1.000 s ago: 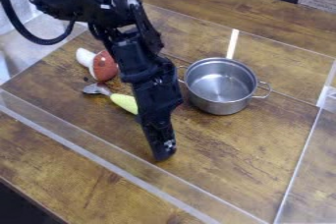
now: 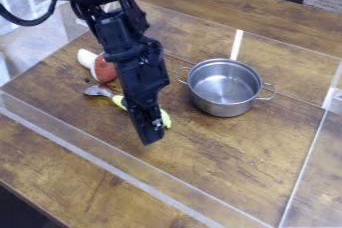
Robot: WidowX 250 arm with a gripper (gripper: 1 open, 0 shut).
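Observation:
The black arm reaches down from the upper left to my gripper (image 2: 150, 132), which is low over the wooden table, overlapping a yellow elongated object (image 2: 163, 118) in the view. Its fingertips are dark and small; nothing clear shows between them, and it looks shut. Left of the arm are a red object (image 2: 103, 70), a white piece (image 2: 86, 58) and a metal utensil (image 2: 96, 90). A steel pot (image 2: 225, 90) with two handles stands to the right of the gripper.
The wooden table (image 2: 227, 172) is mostly clear in front and to the right. Transparent strips or edges cross its front and right side, and a white strip (image 2: 237, 44) lies behind the pot.
My gripper has moved up and to the left, from the bare table in front toward the yellow object. The pot and other objects look unmoved.

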